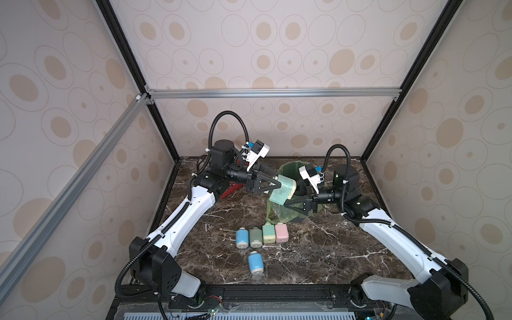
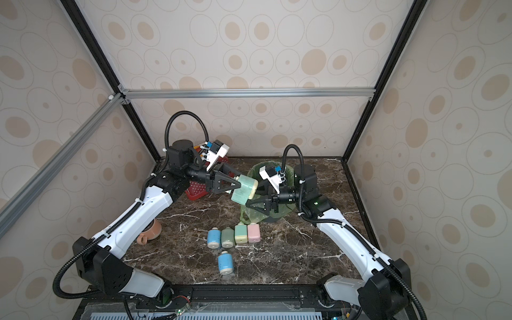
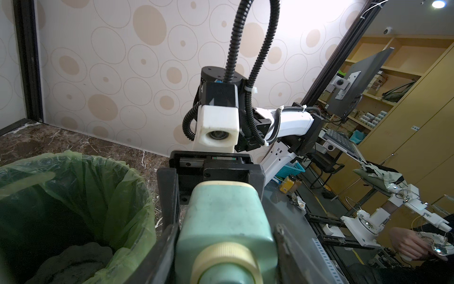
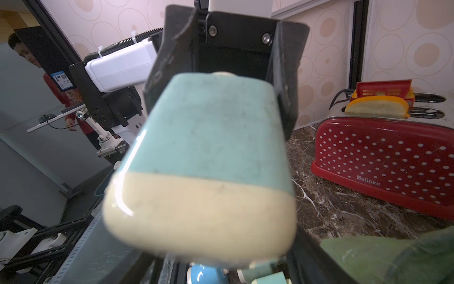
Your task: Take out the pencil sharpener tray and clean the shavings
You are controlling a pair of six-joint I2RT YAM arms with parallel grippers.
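Note:
A mint-green pencil sharpener (image 1: pixel 283 187) with a cream end (image 4: pixel 198 213) is held in the air between both arms. My left gripper (image 1: pixel 272 184) is shut on it, its fingers at the pencil sharpener's sides. My right gripper (image 1: pixel 294 205) faces it from the other side, fingers spread around its cream end; whether they touch it cannot be told, as they are blurred or hidden. Below and behind is a bin (image 3: pixel 75 175) lined with a green bag, dark inside.
Several small bottles and blocks (image 2: pixel 226 262) in blue, green and pink lie on the front middle of the marble counter (image 2: pixel 298 256). A red toaster (image 4: pixel 383 165) stands back left, a pink mug (image 2: pixel 152 230) at left. The front right is clear.

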